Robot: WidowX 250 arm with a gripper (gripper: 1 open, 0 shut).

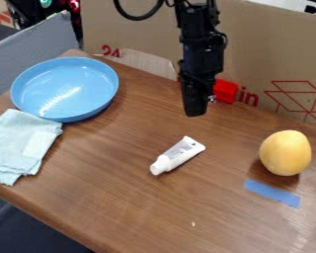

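Note:
My gripper (196, 102) hangs pointing down over the back middle of the wooden table, in front of the cardboard box. It looks shut, with nothing seen between its fingers. A white tube (177, 156) lies below it, nearer the front. A yellow, rounded object (284, 152) sits at the right, above a strip of blue tape (271, 193). A blue plate (64, 87) is at the back left, and a folded pale cloth (19, 143) lies in front of it.
A cardboard box (279, 59) lines the back, with a red object (225, 91) at its foot behind my gripper. The front middle of the table (147, 217) is clear.

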